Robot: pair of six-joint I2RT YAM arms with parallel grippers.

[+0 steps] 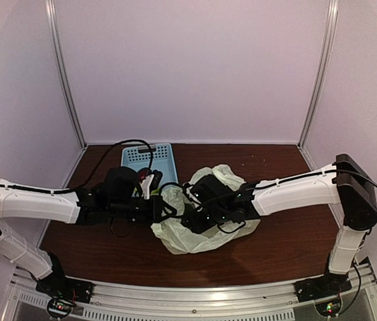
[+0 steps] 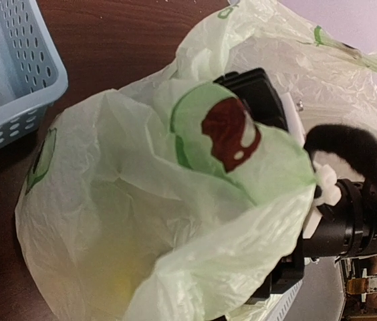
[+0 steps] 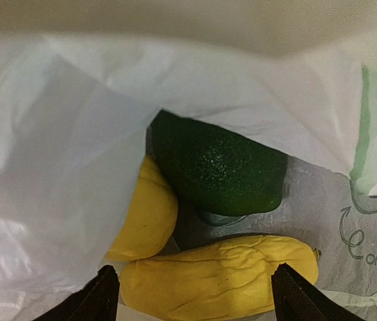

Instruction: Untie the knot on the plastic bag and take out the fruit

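Note:
The pale green plastic bag [image 1: 192, 241] lies mouth-up on the table. My left gripper [image 1: 168, 210] is shut at its left side; its fingertips are hidden in the left wrist view. My right gripper is open, down inside the bag. Below and around its fingers, the right wrist view shows a dark green avocado-like fruit [image 3: 218, 164], a round yellow fruit [image 3: 148, 214] and a long yellow fruit [image 3: 208, 274], corn or banana-like.
A light blue basket [image 1: 163, 154] stands behind my left gripper, partly hidden by it, with some items in it. Bare wooden table [image 1: 295, 241] lies at the right and front.

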